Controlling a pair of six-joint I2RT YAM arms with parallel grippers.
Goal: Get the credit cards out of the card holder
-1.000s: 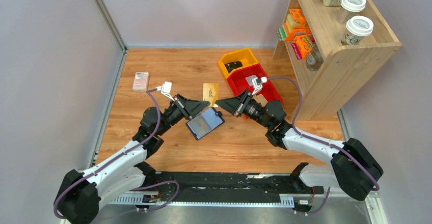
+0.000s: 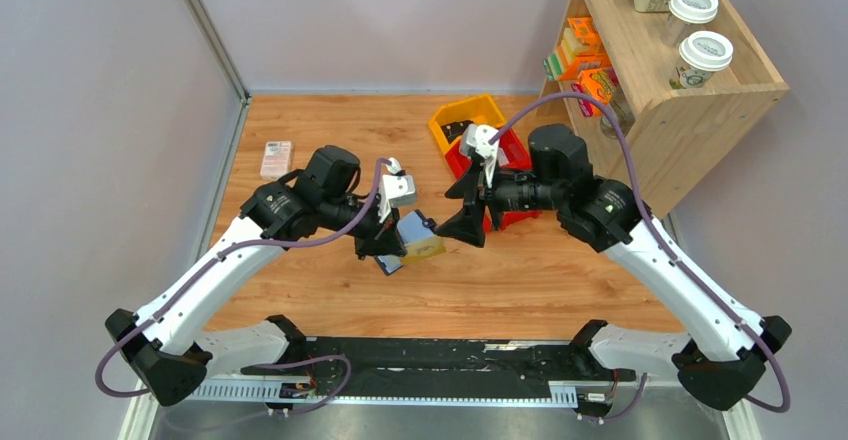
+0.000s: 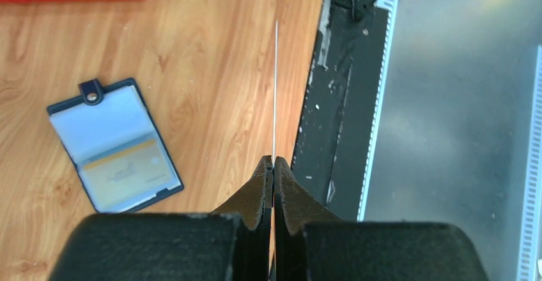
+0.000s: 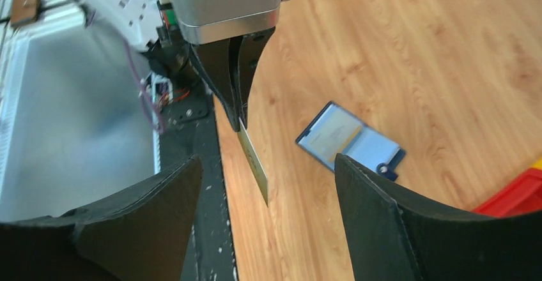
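Observation:
My left gripper is shut on a thin card [image 3: 275, 89], seen edge-on in the left wrist view; in the right wrist view the yellowish card [image 4: 254, 161] hangs from its fingertips. The dark card holder [image 3: 167, 188] lies open on the table below, with a pale sleeve and a yellowish strip showing. In the top view the card covers part of it. My right gripper is open, its fingers either side of the view of the held card, apparently apart from it.
A red bin [image 2: 505, 155] and a yellow bin [image 2: 465, 110] stand behind, beside a wooden shelf [image 2: 700, 135] with packs and cups. A small pale box [image 2: 276, 160] lies at back left. The front of the table is clear.
My left gripper has moved toward the front and turned, carrying the card over the holder. My right gripper has lifted and moved slightly right, away from the left one.

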